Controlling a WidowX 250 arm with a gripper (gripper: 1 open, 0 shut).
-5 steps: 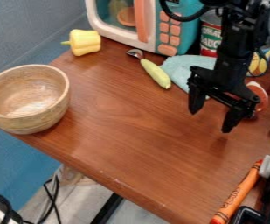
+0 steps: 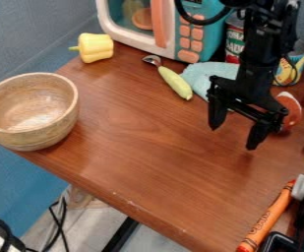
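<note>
My black gripper [image 2: 233,133] hangs low over the right side of the wooden table, its two fingers spread apart with nothing seen between them. A pale yellow banana-like toy [image 2: 177,83] lies left of the arm, beside a light blue cloth-like piece [image 2: 199,72]. A wooden bowl [image 2: 29,133] stands at the left edge of the table. A yellow pepper [image 2: 95,47] lies at the back left. A red round item [image 2: 291,110] is partly hidden behind the gripper.
A toy microwave [image 2: 194,39] and cans [image 2: 234,37] stand at the back. An orange crayon [image 2: 266,220] lies at the front right. The middle of the table [image 2: 128,148] is clear.
My gripper has shifted very slightly since about a second ago; nothing else has visibly changed.
</note>
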